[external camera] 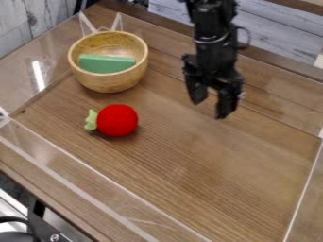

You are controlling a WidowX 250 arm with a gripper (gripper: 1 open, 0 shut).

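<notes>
My black gripper (216, 93) hangs over the upper middle of the wooden table, right of a wooden bowl (120, 77) that holds a green block (106, 62). It stands open, its two fingers apart. A red round object (117, 120) with a small green part lies on the table below the bowl, to the lower left of the gripper.
The right and lower middle of the table (209, 180) are bare. A dark object with a cable is partly in view at the lower left edge.
</notes>
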